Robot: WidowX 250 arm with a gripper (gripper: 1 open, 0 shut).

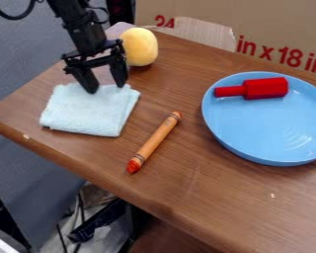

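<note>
My black gripper [98, 73] hangs at the upper left, just over a folded pale blue cloth [90, 111]; whether its fingers touch the cloth or hold any of it is hard to tell. Behind it, a yellow object [139, 45] rests near the back of the table. An orange crayon-shaped stick [155, 140] with a red tip lies diagonally in the middle. On the right, a red roller-like object [264, 88] lies on a blue plate [264, 133].
A cardboard box [260, 30] stands along the back. The wooden table [188, 208] is clear toward the front. Its left edge drops to a grey area with cables and other items below.
</note>
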